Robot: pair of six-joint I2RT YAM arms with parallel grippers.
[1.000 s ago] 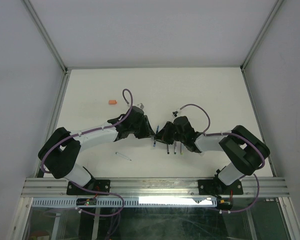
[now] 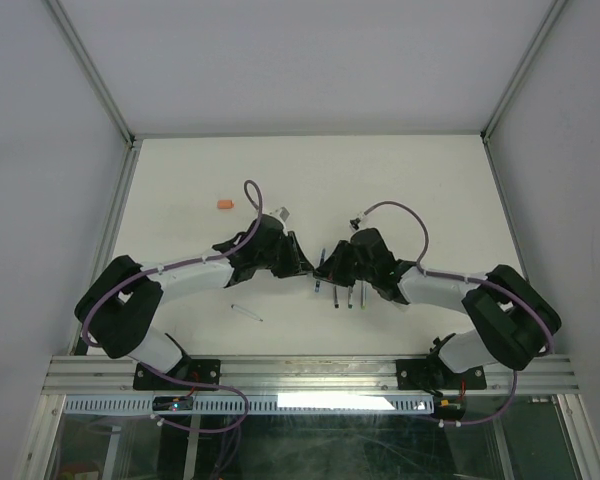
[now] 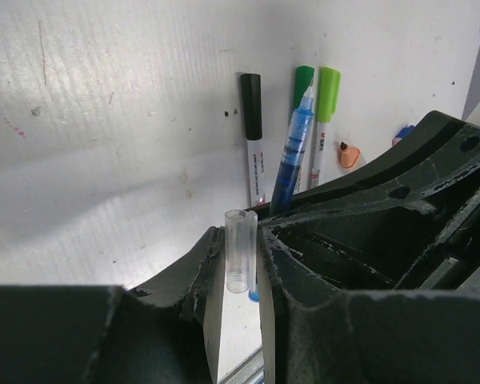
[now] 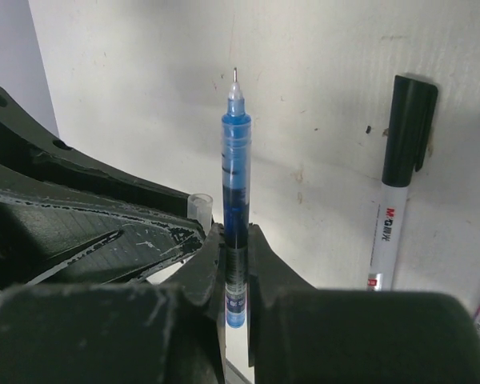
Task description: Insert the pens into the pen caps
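Note:
In the left wrist view my left gripper is shut on a clear pen cap (image 3: 237,250), its rounded open mouth uppermost. My right gripper holds a blue pen (image 4: 236,172) between its fingers, bare metal tip pointing to the top of the right wrist view. Seen from above, the two grippers meet near the middle of the table. The left fingers (image 4: 176,210) and the cap stand just left of the pen in the right wrist view. Pen and cap lie side by side, the tip outside the cap; whether they touch I cannot tell.
A black-capped marker (image 4: 398,160) lies right of the held pen, with a dark green marker (image 3: 303,82) and a light green one (image 3: 328,94) beyond. A thin clear stick (image 2: 247,313) and an orange block (image 2: 225,204) lie left. The back of the table is bare.
My right gripper has shifted slightly right with the pen still in it. The left arm has barely moved in the top view. In the top view the loose markers have stayed where they were.

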